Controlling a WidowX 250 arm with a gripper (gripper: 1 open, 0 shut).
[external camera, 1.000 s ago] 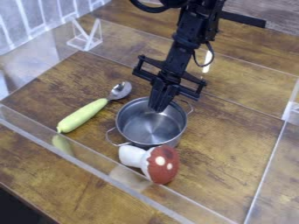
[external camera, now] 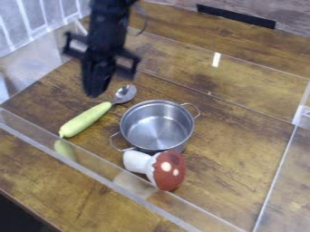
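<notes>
The black gripper [external camera: 94, 83] hangs in the upper left, above the wooden surface and up and left of the steel pot [external camera: 158, 128]; its fingertips are blurred, and whether they are open or shut is unclear. The pot has two side handles and looks empty. A pale green corn-like vegetable [external camera: 85, 120] lies left of the pot, with a metal spoon [external camera: 123, 95] above it. A red-and-white mushroom toy [external camera: 168, 172] lies at the pot's front edge.
Clear plastic walls [external camera: 42, 138] border the work area. The wooden surface [external camera: 237, 154] is bare to the right of the pot and at the back.
The gripper has moved from over the pot toward the left, away from it. The pot, vegetable, spoon and mushroom look unmoved.
</notes>
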